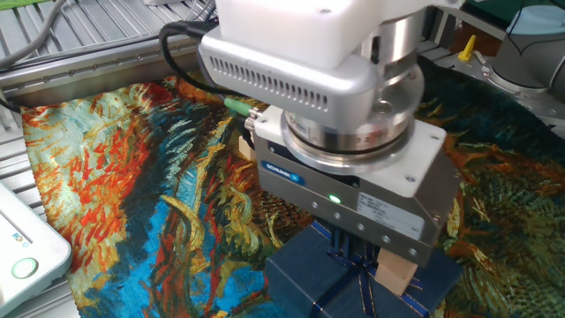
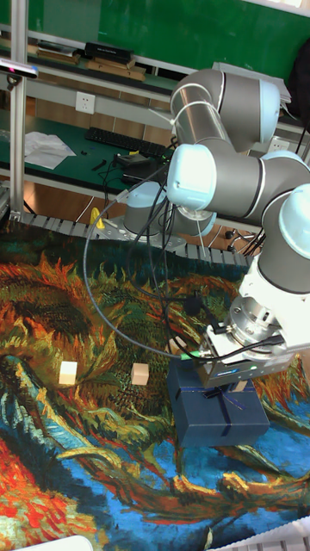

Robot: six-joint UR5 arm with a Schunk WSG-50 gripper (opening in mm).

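Note:
A dark blue gift box (image 1: 305, 274) with a ribbon and bow lies on the patterned cloth; it also shows at the right in the other view, as a blue box (image 2: 215, 417). On its lid rests a wooden block (image 1: 395, 272), partly covered by the gripper's housing. My gripper (image 1: 351, 256) is low over the lid, its dark fingers coming down beside the bow, to the left of that block. The housing and bow hide the fingertips, so how far apart the gripper's fingers stand cannot be made out.
Two small blocks, one pale block (image 2: 68, 372) and one light brown block (image 2: 139, 374), stand apart on the cloth left of the box. A white device (image 1: 31, 252) sits at the near left. Cloth between it and the box is free.

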